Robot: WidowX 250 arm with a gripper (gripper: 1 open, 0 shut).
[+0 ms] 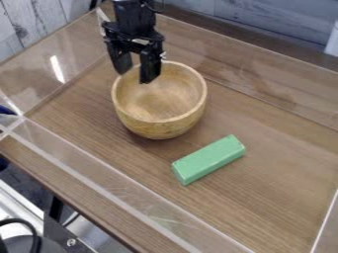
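My gripper [136,66] is at the top centre, fingers pointing down and apart, open, over the back left rim of a wooden bowl [158,121]. Nothing shows clearly between the fingers. A green block [209,159] lies on the wooden table to the front right of the bowl.
The table [106,188] is mostly clear around the bowl and block. A pale wooden plank wall [27,25] is at the top left. Dark cables lie at the bottom left corner.
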